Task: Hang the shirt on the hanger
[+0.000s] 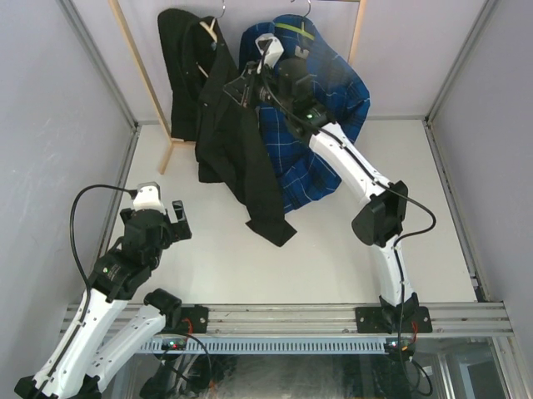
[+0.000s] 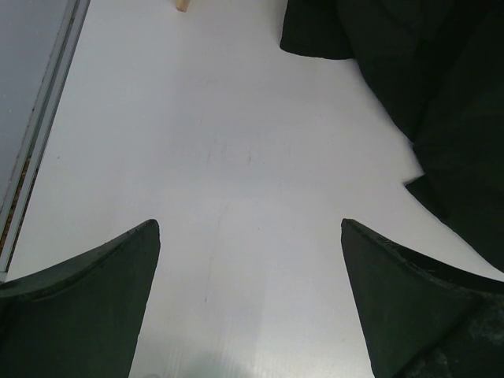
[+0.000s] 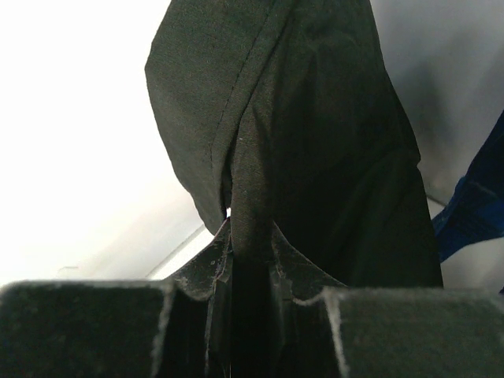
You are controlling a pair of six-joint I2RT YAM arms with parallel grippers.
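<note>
A black shirt (image 1: pixel 237 150) hangs from the rack at the back, with a wooden hanger (image 1: pixel 210 32) showing at its open collar. Its sleeve and lower front trail down onto the white table. My right gripper (image 1: pixel 233 90) is shut on the shirt's right edge; in the right wrist view the black cloth (image 3: pixel 252 173) runs bunched between the fingers. How far the hanger reaches inside the far shoulder is hidden. At the front left my left gripper stands open over bare table, away from the shirt.
A blue plaid shirt (image 1: pixel 308 158) hangs just right of the black one, partly behind my right arm. Wooden rack posts (image 1: pixel 137 62) frame both garments. The table's front (image 1: pixel 241 270) is clear. Grey walls (image 1: pixel 50 125) close off the sides.
</note>
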